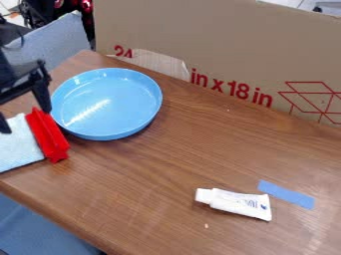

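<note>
The black gripper is at the far left edge, open, partly out of view, above a white cloth and beside a red object lying at that cloth's right side. A blue round plate lies to the right of the gripper. A white tube lies at the lower right, with a flat blue strip just above it.
A large cardboard box stands along the back of the wooden table. The middle and front of the table are clear. The table's left edge is near the cloth.
</note>
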